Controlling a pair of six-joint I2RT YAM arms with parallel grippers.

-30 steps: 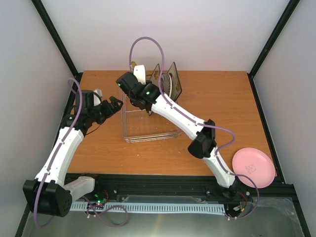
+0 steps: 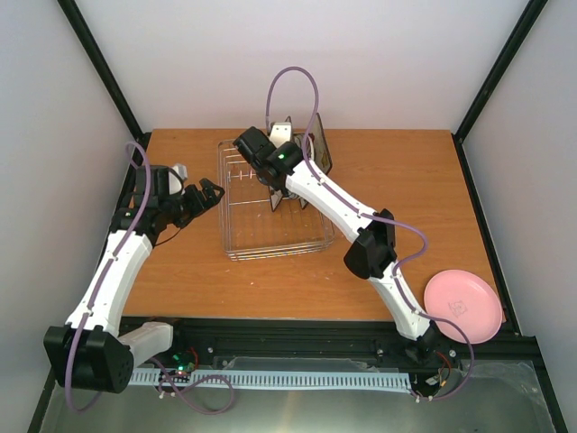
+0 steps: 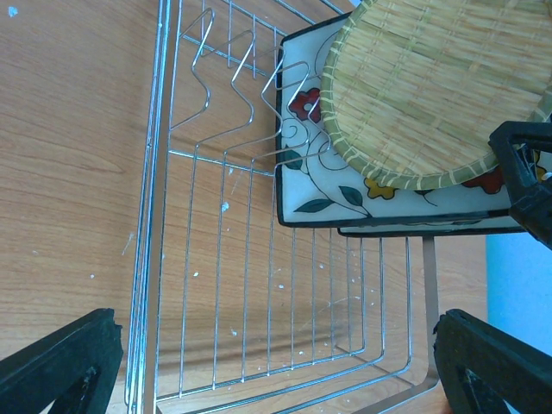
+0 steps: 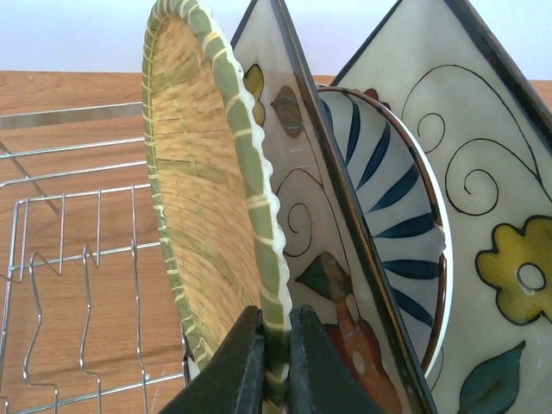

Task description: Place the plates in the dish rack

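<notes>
My right gripper is shut on the rim of a round woven plate (image 4: 203,172), which stands nearly upright in the wire dish rack (image 2: 270,248). Just right of it in the right wrist view leans a square floral plate (image 4: 306,198), then a round blue-and-white plate (image 4: 401,233), then another square floral plate (image 4: 483,164). From the left wrist view, the woven plate (image 3: 431,86) lies in front of the square one (image 3: 297,194). My left gripper is open and empty, left of the rack. A pink plate (image 2: 463,306) lies at the far right.
The rack's left and front parts (image 3: 259,285) are empty wire. Bare table (image 2: 397,171) extends to the right of the rack. The right arm (image 2: 329,194) reaches across the rack's back right.
Over the last second, my right gripper moved right, toward the standing plates. The left arm stays still.
</notes>
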